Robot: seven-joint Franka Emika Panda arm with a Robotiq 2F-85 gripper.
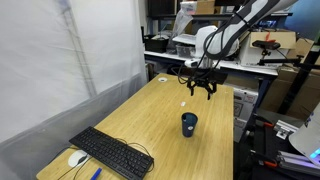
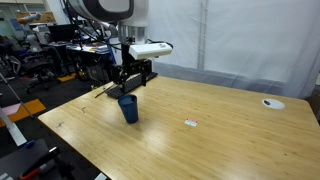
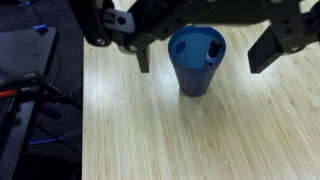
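A dark blue cup (image 1: pixel 189 125) stands upright on the wooden table, with a small dark object (image 3: pixel 214 50) inside it. My gripper is open, and in the wrist view the cup (image 3: pixel 194 75) appears between its two widely parted fingers. From the second exterior side, the gripper (image 2: pixel 136 80) hangs above and close to the cup (image 2: pixel 129 110). Nothing is gripped. A small white item (image 1: pixel 184 103) lies flat on the table behind the cup.
A black keyboard (image 1: pixel 112 152) lies at the table's near left, beside a blue marker (image 1: pixel 96 174) and a round white item (image 1: pixel 77 158). Another white disc (image 2: pixel 273 104) rests at the far end. Bare wood surrounds the cup.
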